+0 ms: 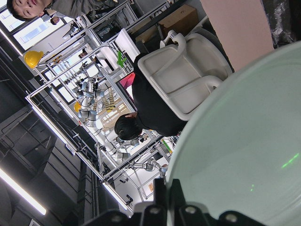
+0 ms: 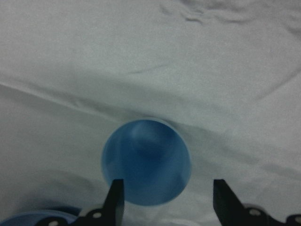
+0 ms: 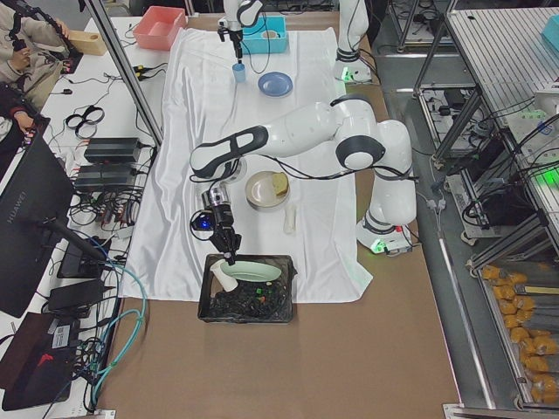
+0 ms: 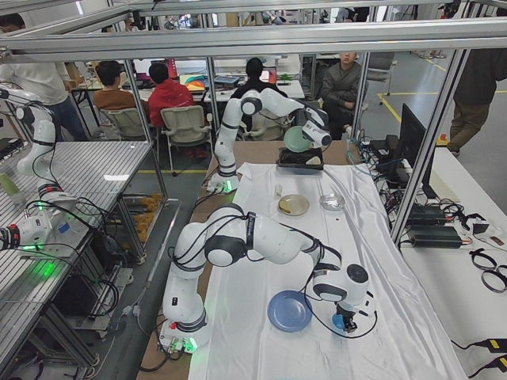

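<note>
My left gripper is shut on the rim of a pale green plate [image 1: 240, 136], which it holds tilted up over a black bin [image 3: 244, 304] at the near end of the cloth in the camera left view; a white cylindrical item [image 3: 222, 276] leans in that bin. My right gripper stands open just above a blue cup [image 2: 146, 155] on the cloth, at the far end in the camera left view. A blue plate [image 3: 275, 84] lies beside the cup.
On the white cloth [image 3: 314, 236] between the arms are a beige plate [image 3: 262, 194] with a yellow item, a silver bowl [image 4: 332, 202] and a small pale item [image 3: 289, 220]. A blue basket [image 3: 276, 42] stands at the far end.
</note>
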